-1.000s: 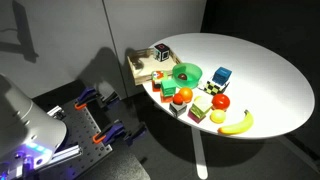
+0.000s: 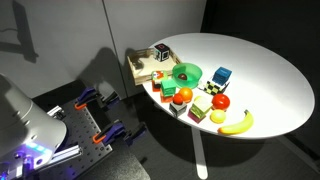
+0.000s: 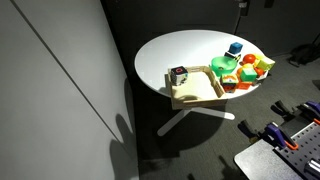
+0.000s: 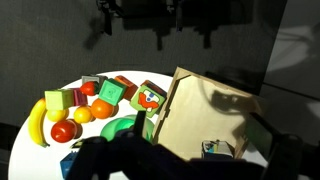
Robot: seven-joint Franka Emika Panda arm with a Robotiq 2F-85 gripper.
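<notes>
From above, in the wrist view, my gripper looks open, its dark fingers spread wide over the table with nothing visible between them. Below it lies a shallow wooden tray. A dark patterned cube sits at one corner of that tray. Beside the tray is a green bowl with a small dark red item inside. Near the bowl stand a green block, an orange and a blue block. A red ball, a yellow ball and a banana lie farther along the edge.
The round white table is bare across its far half. Most of the tray floor is empty. Toy blocks and fruit crowd the near edge. The robot's base plate stands apart from the table, with blue clamps around it.
</notes>
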